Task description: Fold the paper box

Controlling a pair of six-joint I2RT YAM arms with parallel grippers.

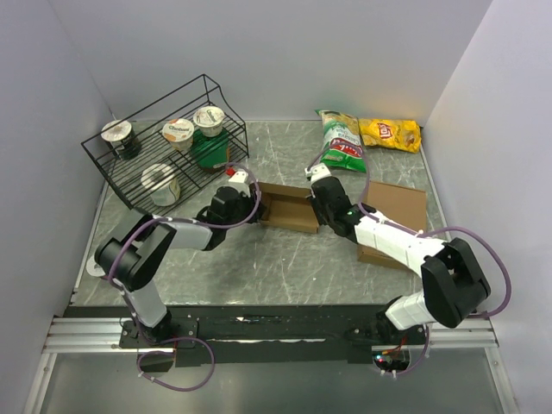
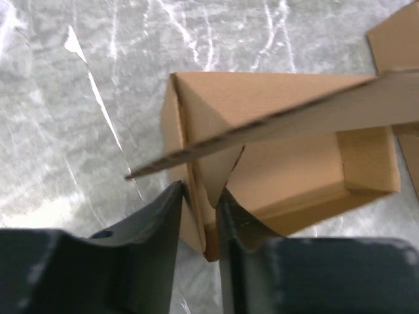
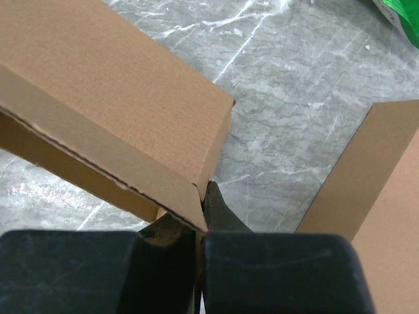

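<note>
A brown cardboard box (image 1: 290,214) stands on the grey marble counter between the two grippers, with a lid flap standing out over it in the left wrist view. My left gripper is part open at the box's left end, its fingertips either side of the end wall beside the small folded tab; whether it grips is unclear. My right gripper is shut at the box's right corner, its tips against the cardboard edge; whether anything thin is between them is hidden.
Another cardboard box stands at the right. Chip bags (image 1: 341,138) and a yellow bag (image 1: 388,132) lie at the back. A wire rack (image 1: 138,181) with tubs is at back left. The front counter is clear.
</note>
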